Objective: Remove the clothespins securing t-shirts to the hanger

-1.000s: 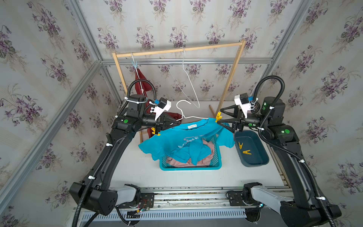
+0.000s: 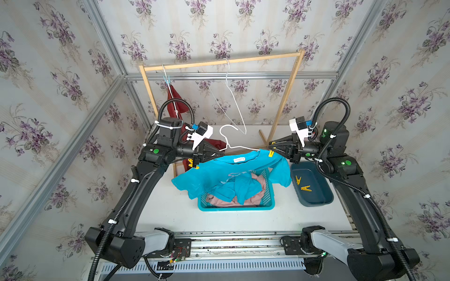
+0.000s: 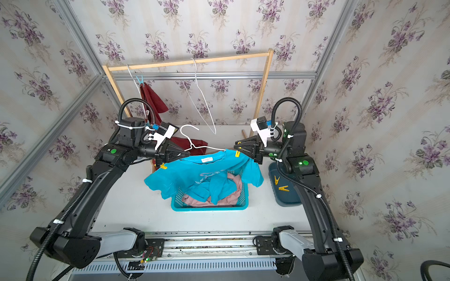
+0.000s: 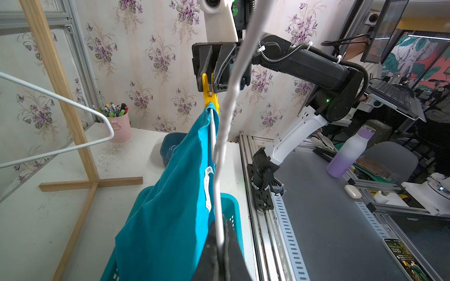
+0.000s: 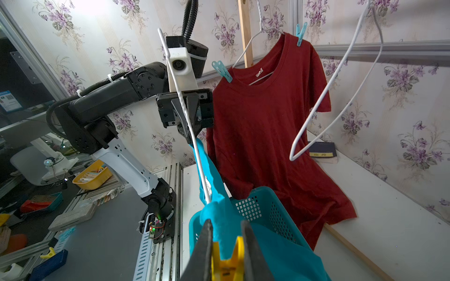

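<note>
A teal t-shirt (image 2: 225, 171) hangs on a white wire hanger (image 2: 226, 138) held up between my arms above a basket (image 2: 234, 208). My left gripper (image 2: 219, 154) is shut on the hanger's wire, which runs up between its fingers in the left wrist view. A yellow clothespin (image 3: 163, 166) is at the shirt's left shoulder, near that gripper. At the right shoulder, my right gripper (image 2: 274, 146) surrounds a second yellow clothespin (image 5: 227, 262), its fingers on either side of the pin's handles; whether they grip it is unclear.
A grey-blue bin (image 2: 311, 196) at right holds two yellow clothespins. A wooden rack (image 2: 220, 62) behind carries white hangers and a red t-shirt (image 5: 271, 117) with light blue pins. The table front is mostly clear.
My right gripper has moved inward onto the right-shoulder clothespin, its fingers coming closer together around it. The left arm is essentially still.
</note>
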